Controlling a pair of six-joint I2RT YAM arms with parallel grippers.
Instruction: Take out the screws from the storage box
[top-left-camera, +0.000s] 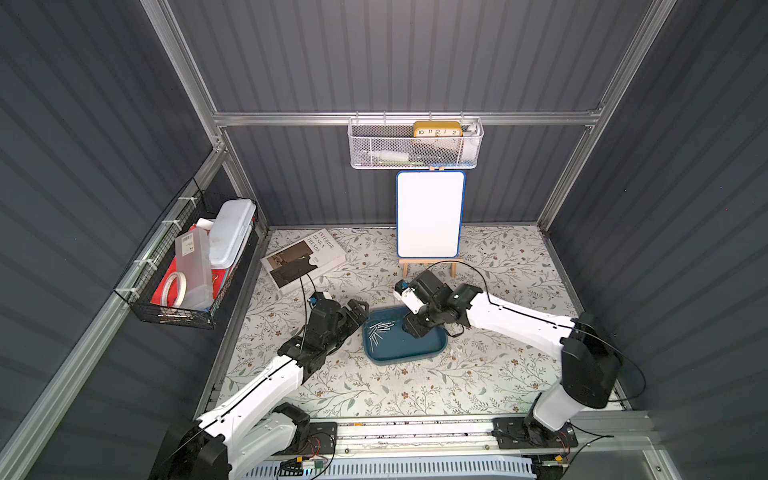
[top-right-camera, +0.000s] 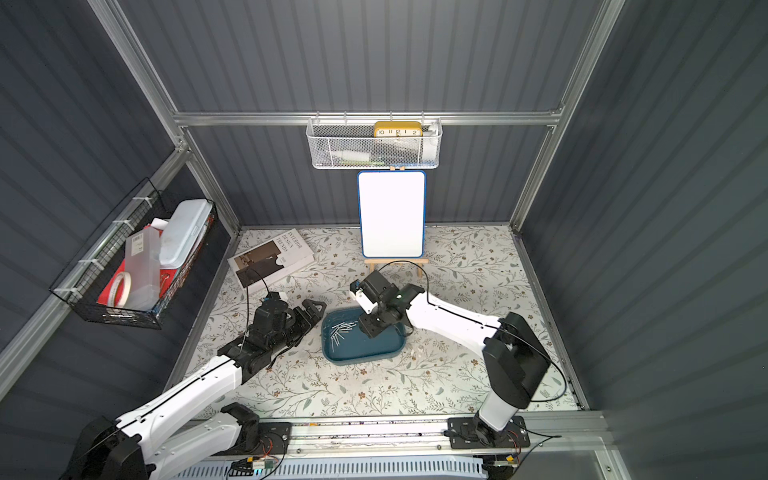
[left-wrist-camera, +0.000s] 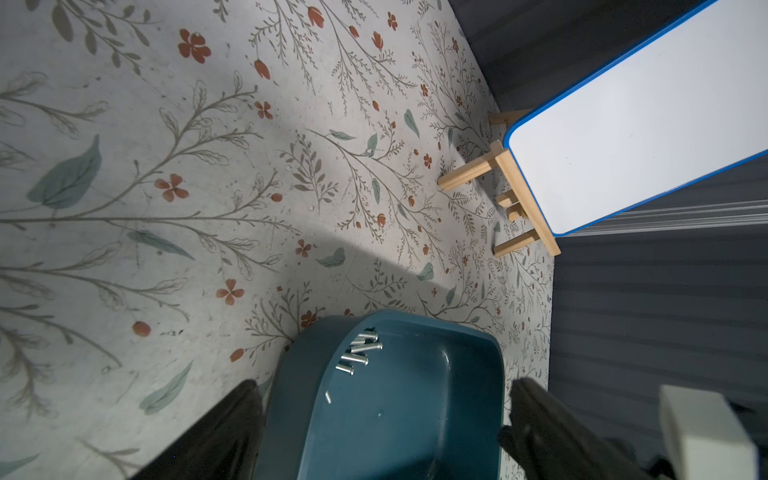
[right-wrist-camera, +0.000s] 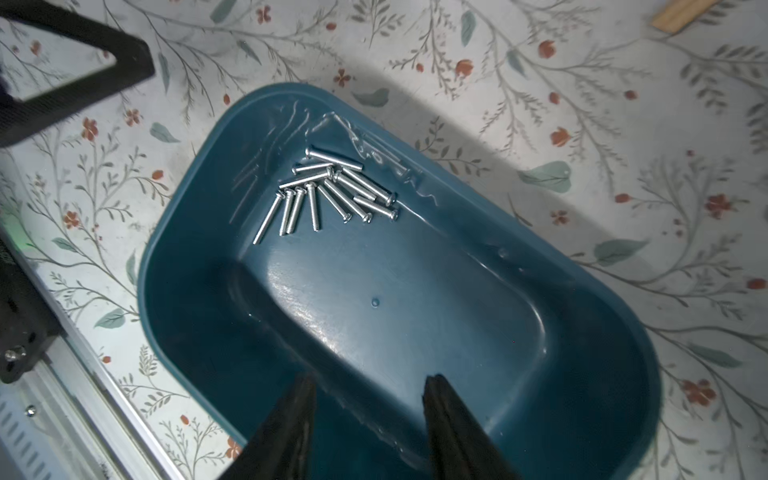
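A blue-green storage box (top-left-camera: 404, 348) sits mid-table. Several silver screws (right-wrist-camera: 312, 200) lie bunched at one end inside it, on the left in the top views (top-right-camera: 342, 328). My left gripper (top-left-camera: 357, 312) stands open just left of the box, above its rim, with nothing between its fingers in the left wrist view. My right gripper (top-left-camera: 414, 324) hangs over the right part of the box, its two fingertips (right-wrist-camera: 440, 400) apart and empty, with the screws beyond them.
A whiteboard on an easel (top-left-camera: 429, 214) stands at the back, a book (top-left-camera: 302, 260) lies back left. A wire basket (top-left-camera: 204, 308) hangs on the left wall, a white mesh basket (top-left-camera: 376, 144) above. Free table lies in front of and right of the box.
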